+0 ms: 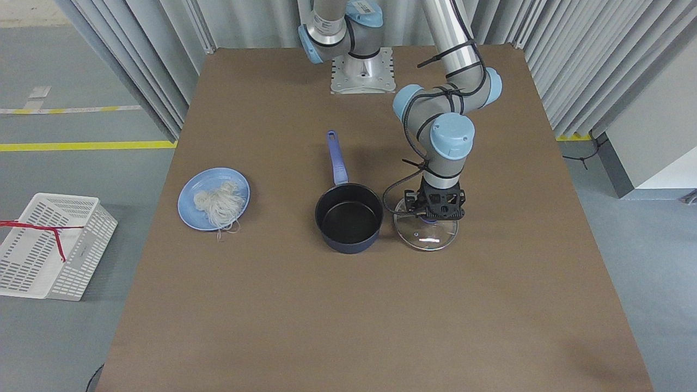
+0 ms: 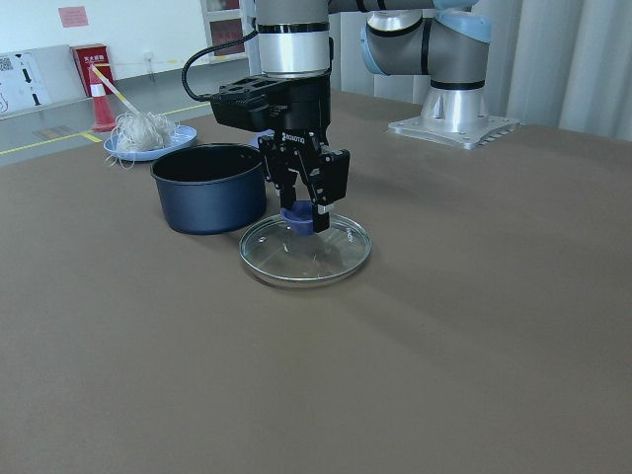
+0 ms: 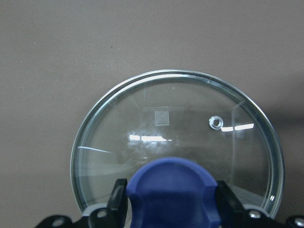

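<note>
My gripper is shut on the blue knob of the glass lid, with a finger on each side of it. The lid rests on or just above the brown table, right beside the dark blue pan. The pan is empty as far as seen from the front view, its blue handle pointing to the back. From the front, my gripper hides much of the lid's knob.
A blue plate with white string lies left of the pan. My own arm's base stands at the back. The front of the table is clear, and a white basket is on the floor at left.
</note>
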